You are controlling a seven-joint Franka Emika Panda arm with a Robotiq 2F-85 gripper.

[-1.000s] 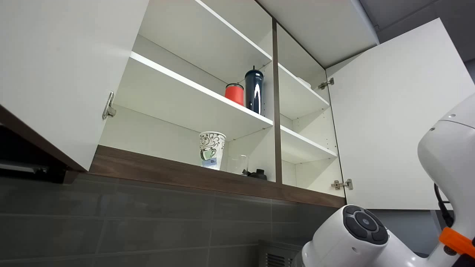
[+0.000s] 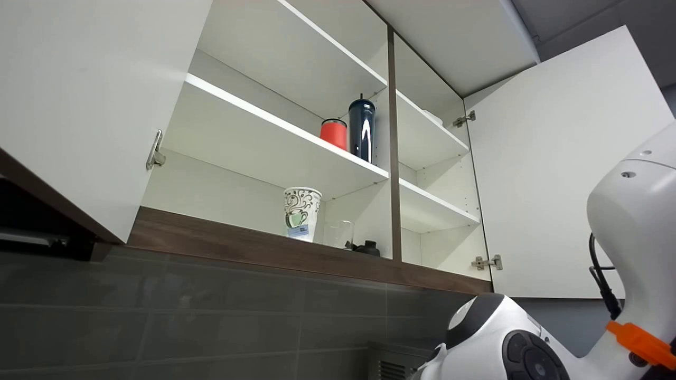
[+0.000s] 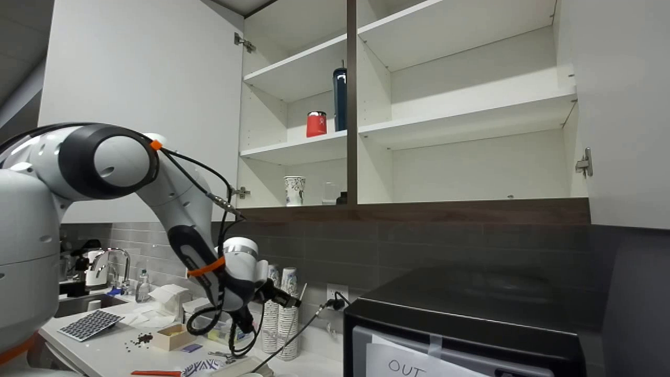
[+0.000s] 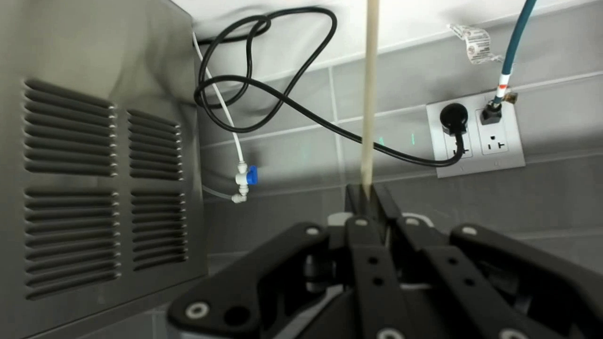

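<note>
A thin pale stick (image 4: 370, 101) runs out from between the fingertips of my gripper in the wrist view; the gripper is shut on its upper end. Exterior view 2 shows the gripper (image 3: 298, 302) beside the tall stacks of paper cups (image 3: 287, 317), with the stick (image 3: 304, 291) held steeply across its tip, most of it slanting down towards the counter. Whether it touches the cups cannot be told. In exterior view 1 the gripper is out of frame, below the arm's wrist.
Overhead, the open cabinet holds a patterned paper cup (image 2: 302, 214), a red tumbler (image 2: 334, 133) and a dark blue bottle (image 2: 362, 131). A vented metal appliance (image 4: 101, 181), a black cable (image 4: 316, 117) and a wall outlet (image 4: 477, 135) lie ahead. Cabinet doors hang open.
In exterior view 1 the arm's wrist has turned, with its button pad now lower and facing more sideways. The upper arm link has shifted slightly left.
</note>
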